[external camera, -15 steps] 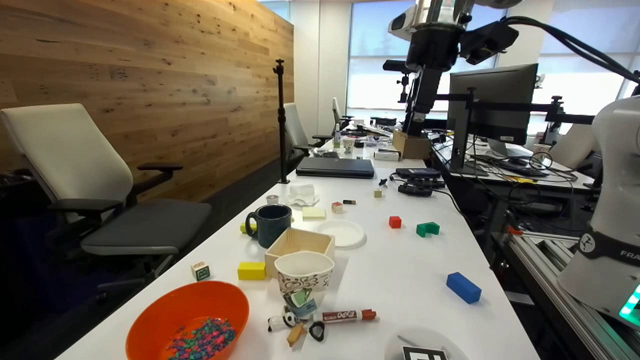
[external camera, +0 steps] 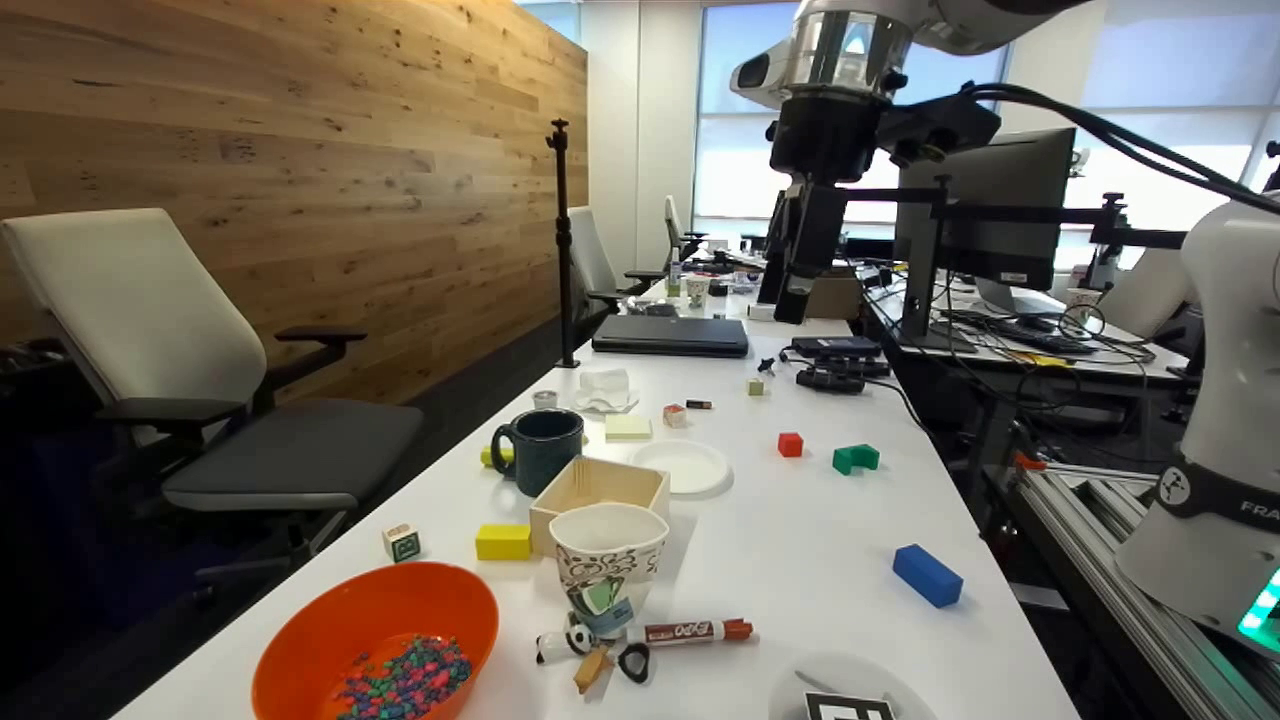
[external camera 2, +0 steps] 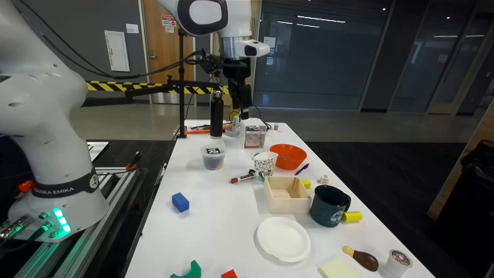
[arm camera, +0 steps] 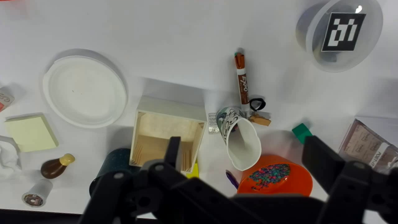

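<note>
My gripper is open and empty, held high over the table; its two dark fingers stand wide apart in the wrist view. In exterior view 1 the gripper (external camera: 794,270) hangs well above the tabletop, touching nothing. Below it in the wrist view are a patterned paper cup (arm camera: 244,143), a brown Expo marker (arm camera: 242,80) beside the cup, and an orange bowl (arm camera: 306,181) with small colourful pieces inside. A light wooden box (arm camera: 169,104) lies left of the cup, partly covered by a finger. The dark mug (arm camera: 115,162) is partly hidden by the gripper.
A white plate (arm camera: 85,91) and a sticky-note pad (arm camera: 31,132) lie on the left of the wrist view, and a lidded tub (arm camera: 345,56) stands at the top right. The blue block (external camera: 927,576) lies near the robot-side edge, with clear table around it. A black bottle (external camera 2: 216,115) stands at the far end in exterior view 2.
In exterior view 1 the arm and gripper have shifted left and turned, with the gripper now slightly lower. The objects on the table have not moved.
</note>
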